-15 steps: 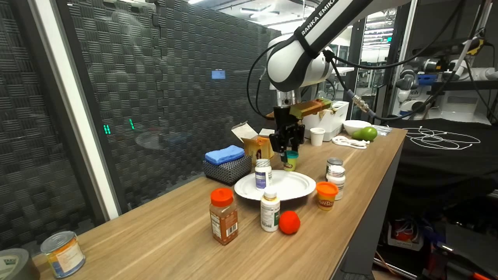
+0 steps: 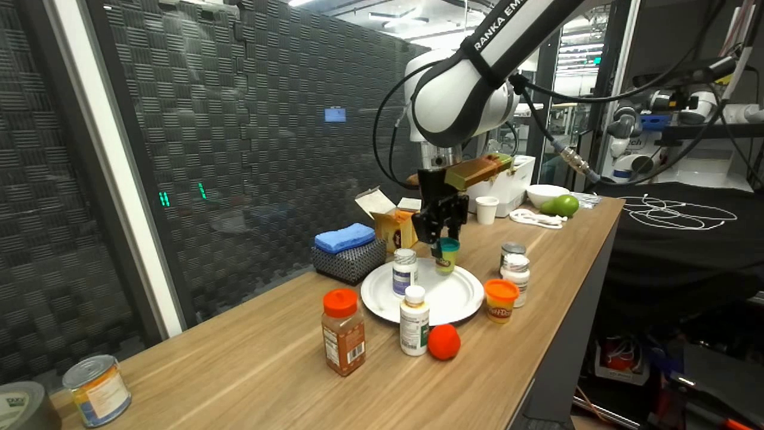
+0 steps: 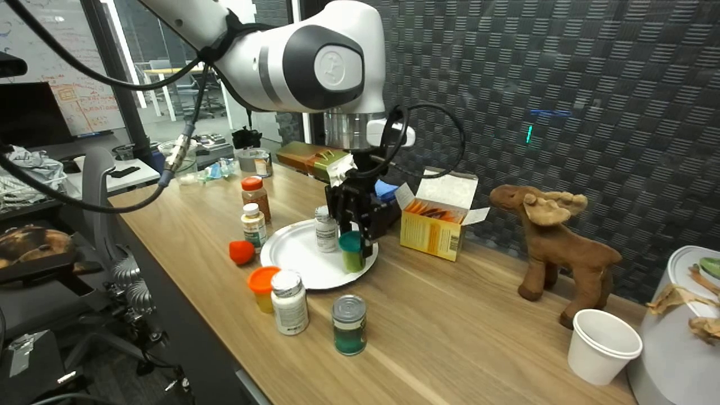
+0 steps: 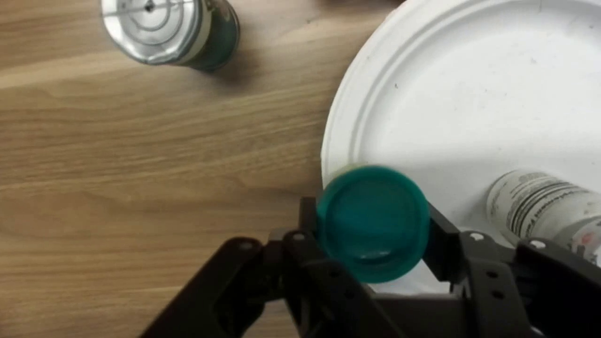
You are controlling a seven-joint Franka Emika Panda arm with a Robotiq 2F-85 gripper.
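A Play-Doh tub with a teal lid [image 4: 373, 224] is held between the fingers of my gripper [image 2: 445, 247], which is shut on it. In exterior view 2 the yellow-green tub [image 3: 352, 253] stands upright at the right part of a white plate [image 3: 290, 253]. From the wrist view, the tub covers the plate's near rim; whether its base touches the plate I cannot tell. A white pill bottle [image 2: 404, 271] stands on the same plate, beside my gripper.
Around the plate stand an orange-lidded tub [image 2: 501, 301], another white bottle [image 3: 290, 304], a green can [image 3: 349, 324], a red ball [image 2: 444, 341], a capped bottle [image 2: 413, 322] and a spice jar [image 2: 344, 333]. An open yellow box [image 3: 432, 226] is close behind my gripper.
The plate's near side was tilted up before; now it lies flatter, its surface showing more. My gripper and the teal-lidded tub have shifted slightly toward the camera and lower.
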